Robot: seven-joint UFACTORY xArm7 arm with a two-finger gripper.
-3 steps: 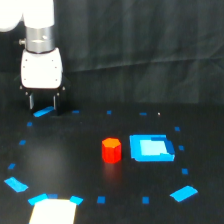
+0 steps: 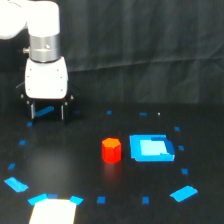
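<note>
A red hexagonal block [image 2: 111,150] stands on the black table near the middle of the view. Just right of it lies a blue square outline [image 2: 168,155] around a white centre; a gap separates the two. My gripper [image 2: 48,112] hangs at the upper left, well away from the block, its dark fingers spread apart with nothing visible between them.
Blue tape strips [image 2: 184,193] and several small blue marks dot the dark surface. A pale square [image 2: 53,212] sits at the bottom left edge. Dark curtain [image 2: 150,60] fills the back. Between gripper and block the table looks clear.
My gripper has shifted slightly to the right and appears a little larger and lower. The red block and the blue square have stayed put.
</note>
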